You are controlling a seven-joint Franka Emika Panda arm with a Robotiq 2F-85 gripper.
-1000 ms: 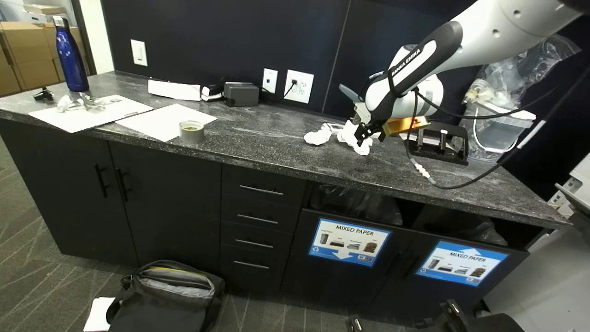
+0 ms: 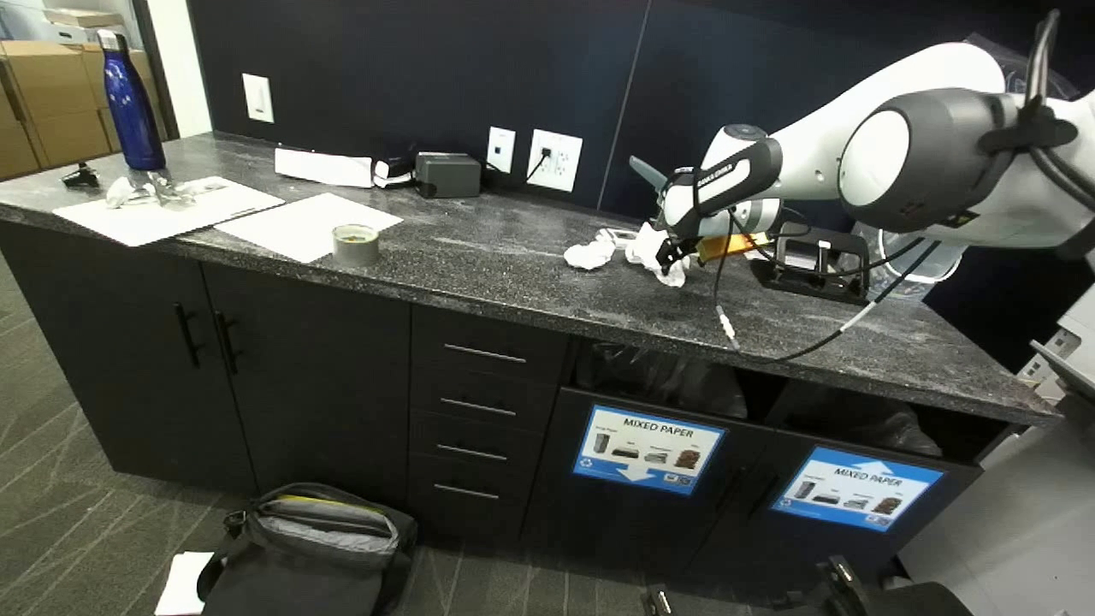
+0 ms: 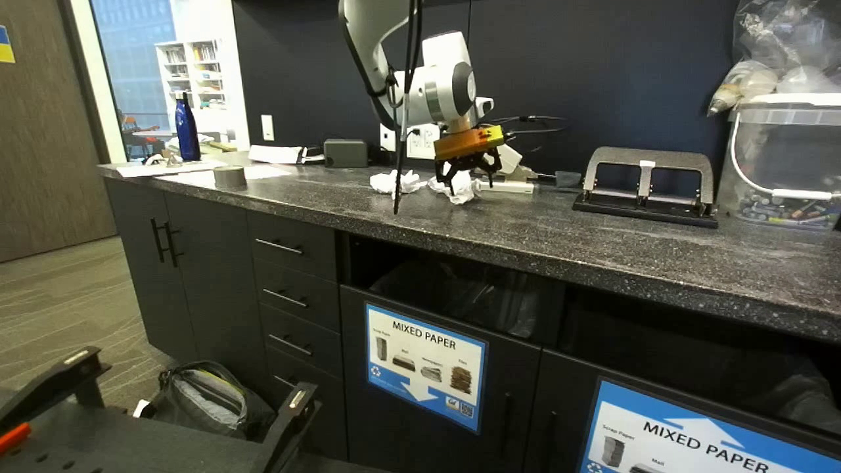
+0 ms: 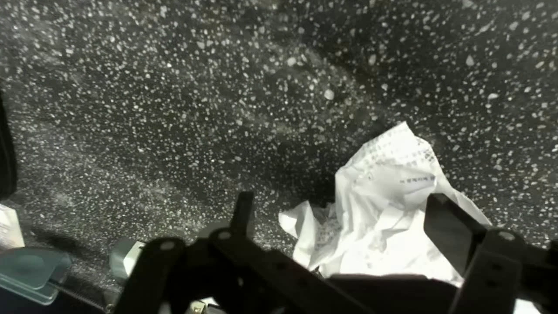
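Observation:
Below my open gripper lies a crumpled white paper with faint print. In the wrist view the paper shows between the spread fingers, closer to the right finger, which overlaps its edge. From the second exterior view, the gripper hangs low over the counter at this crumpled paper; whether a fingertip touches it I cannot tell. A second crumpled paper rests just to the left of it. The first exterior view has the gripper beside the same paper, partly covering it.
To the right stand a black hole punch and a clear bucket. Leftward on the counter are a tape roll, flat paper sheets, a dark box and a blue bottle. The front middle is bare.
The arm's upper links have swung into a different pose and its cable has shifted left. The gripper stays close to the same paper, and the papers look unmoved.

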